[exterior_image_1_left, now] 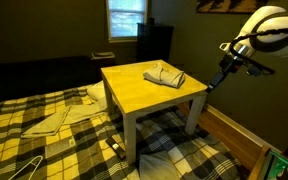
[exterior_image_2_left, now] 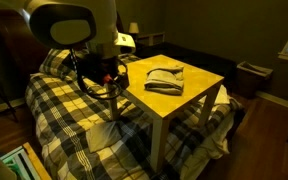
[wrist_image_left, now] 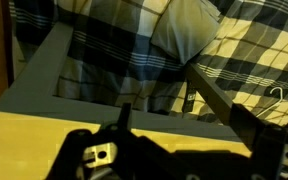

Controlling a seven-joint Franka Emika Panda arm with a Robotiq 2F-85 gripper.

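Note:
On the yellow table [exterior_image_1_left: 134,90] lies a folded light-grey cloth [exterior_image_1_left: 164,74], near the table's far right part. The second exterior view shows the cloth [exterior_image_2_left: 165,80] as a flat stack on the tabletop. My gripper [exterior_image_1_left: 216,84] hangs off the table's right end, apart from the cloth and pointing downward. In the wrist view the gripper is open, its fingers spread wide with nothing between them. Below it appear the table's edge and plaid fabric; the folded cloth is out of that view.
Plaid bedding [exterior_image_1_left: 64,150] covers the low surface around the table legs, with light cloths [exterior_image_1_left: 49,122] on it at left. A grey cloth [wrist_image_left: 187,30] lies beneath the table side. Most of the tabletop is bare.

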